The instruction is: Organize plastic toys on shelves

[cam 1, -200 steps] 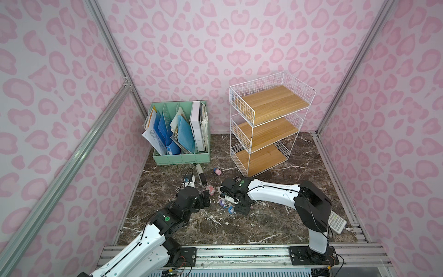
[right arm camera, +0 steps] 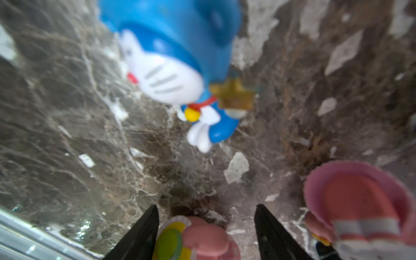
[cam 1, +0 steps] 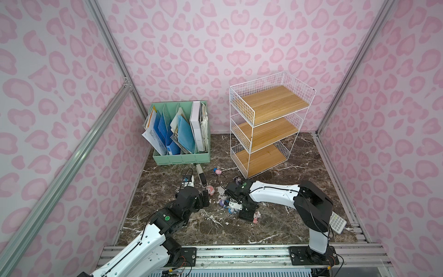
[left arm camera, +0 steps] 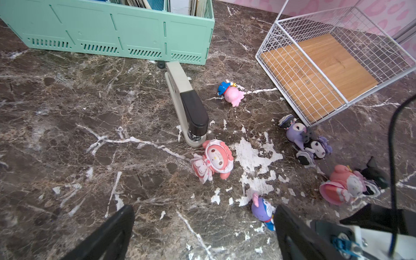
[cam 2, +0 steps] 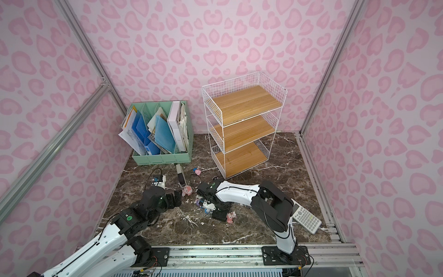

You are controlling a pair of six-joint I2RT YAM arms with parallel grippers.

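Observation:
Plastic toys lie on the marble table: a pink My Melody, a pink toy with blue hat, two purple Kuromi figures, a purple-and-blue toy. Both fingers of my left gripper stand apart over bare table. My right gripper is low at the front centre, its fingertips apart, part open, on either side of a pink-yellow-green toy; whether they touch it is unclear. In the right wrist view a blue Doraemon and a pink toy lie nearby. The three-tier wire shelf stands empty behind.
A green file holder stands back left, a stapler before it. A calculator lies at the right edge. Table space is clear between shelf and right wall.
The right gripper has shifted slightly right and toward the front edge since about a second ago. The left arm is nearly still.

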